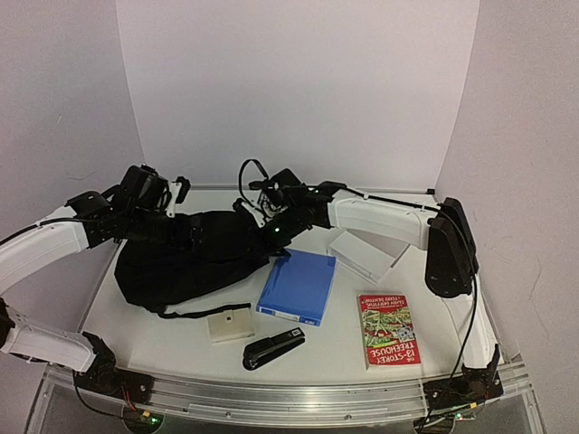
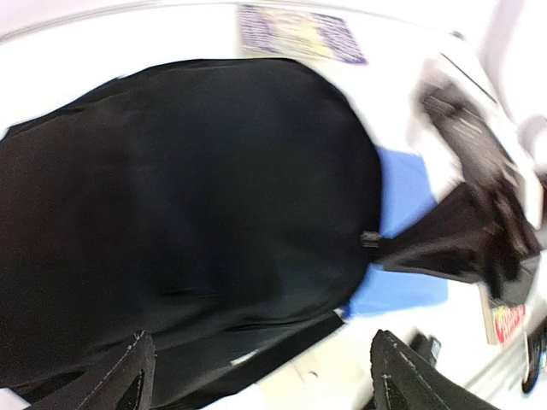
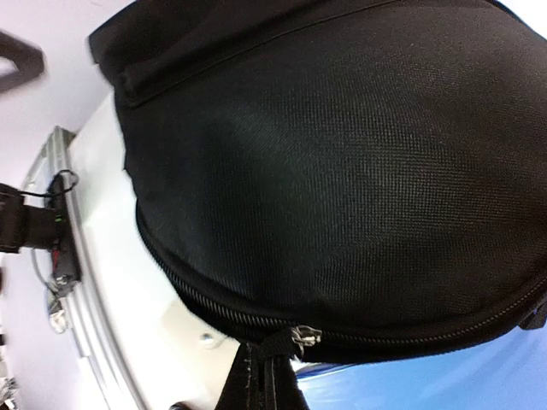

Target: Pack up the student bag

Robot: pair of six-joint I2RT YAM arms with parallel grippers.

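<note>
The black bag (image 1: pixel 185 267) lies on the left of the table, its zipper edge curving across the right wrist view. Near its right end, my right gripper is shut on the zipper's black pull tab (image 3: pixel 278 344), right beside the metal slider (image 3: pixel 305 336). Over the bag's left part hangs my left gripper, its fingers wide apart with the bag's dark fabric and strap showing beyond them. A blue binder (image 1: pixel 297 285), a red book (image 1: pixel 389 330), a black stapler (image 1: pixel 273 348) and a beige case (image 1: pixel 231 325) lie in front and to the right.
A white box-like item (image 1: pixel 362 256) lies behind the binder, under the right arm. In the left wrist view a purple-patterned item (image 2: pixel 299 34) lies beyond the bag. Bare table shows between the binder and the red book.
</note>
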